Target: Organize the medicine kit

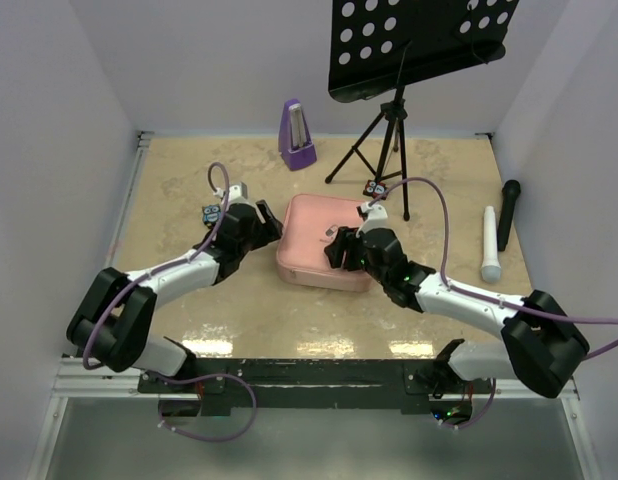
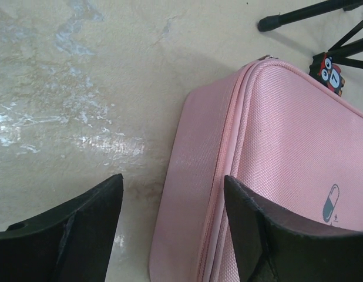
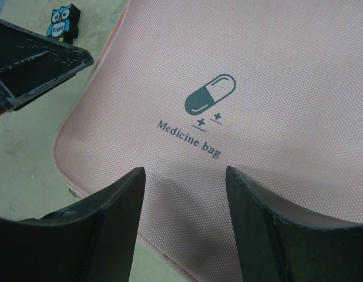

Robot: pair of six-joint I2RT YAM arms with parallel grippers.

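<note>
The pink medicine bag lies closed on the worktop, its pill emblem and "Medicine bag" print facing up. Open at the bag's left side is my left gripper, one finger by the zipped edge in the left wrist view, nothing visibly held. My right gripper stands open above the front right of the bag's lid, its fingertips near the fabric.
A music stand stands behind the bag, with a small owl block at its feet. A purple metronome is at the back; a white cylinder and black microphone lie at right.
</note>
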